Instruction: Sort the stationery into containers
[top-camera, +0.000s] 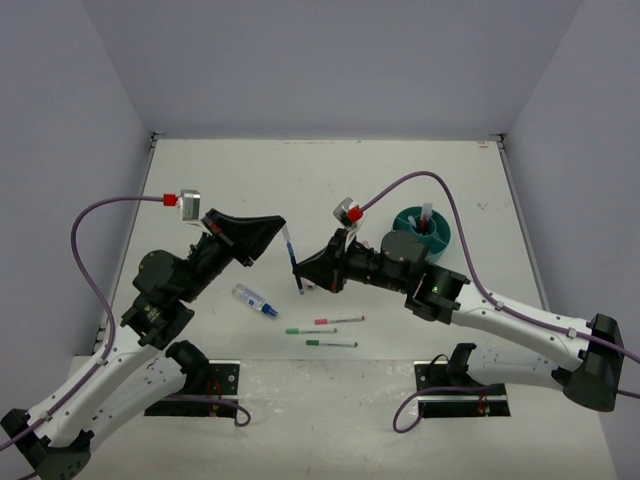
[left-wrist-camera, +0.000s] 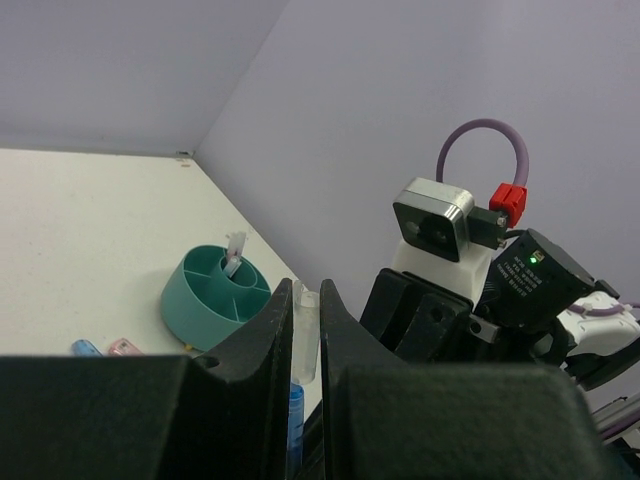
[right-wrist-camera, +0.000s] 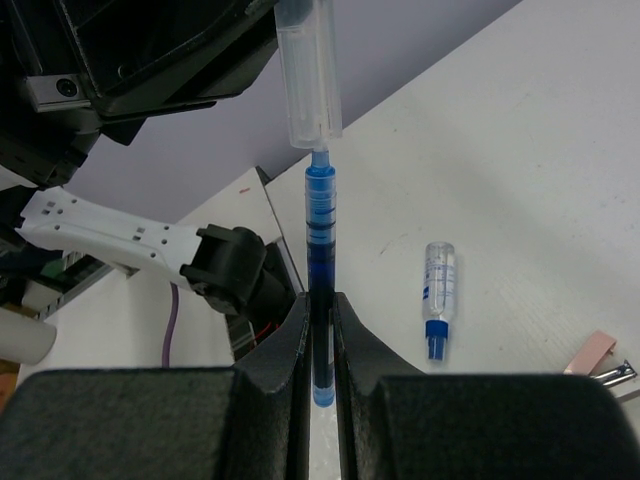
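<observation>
A slim pen (top-camera: 291, 248) with a clear end and a blue body stands steeply tilted between my two grippers. My left gripper is shut on its clear upper part (left-wrist-camera: 305, 340). Lower down, the fingers of my right gripper are shut on the blue body (right-wrist-camera: 320, 215); a thin blue neck shows just below the clear part. The teal round holder (left-wrist-camera: 205, 305) has compartments, with some items standing in it. On the table lie a blue-and-clear bottle (top-camera: 255, 300), a red marker (top-camera: 340, 320) and two green markers, one nearer the front (top-camera: 331, 344).
A small pink-and-white stapler with a metal part lies near the table's middle, partly hidden by my right arm in the top view. That arm also covers part of the holder. The back of the table is clear.
</observation>
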